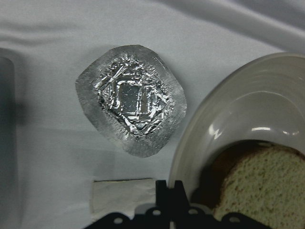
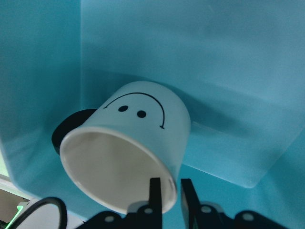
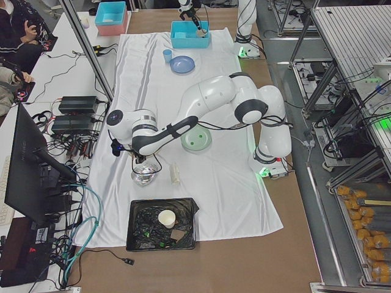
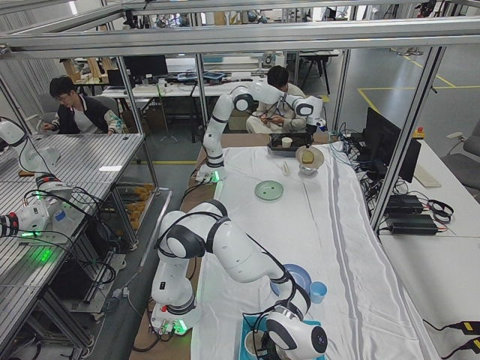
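Note:
My left gripper is shut on the rim of a beige bowl [image 1: 252, 109] holding a slice of bread [image 1: 262, 191]; the bowl hangs over the white cloth beside crumpled foil [image 1: 131, 100] and a pale flat piece [image 1: 119, 198]. In the right wrist view a white mug [image 2: 157, 124] with a drawn smiley stands upright in a blue bin [image 2: 228, 57], its black handle at its side. My right gripper is open at the mug's rim; whether it touches is unclear.
A black tray [image 3: 140, 238] with a cup [image 3: 167, 218] is at the near end of the cloth. A green plate [image 3: 196, 143] lies mid-cloth; a blue plate [image 3: 182, 65] and blue cup [image 3: 167, 55] are near the bin. A monitor and cables line the side.

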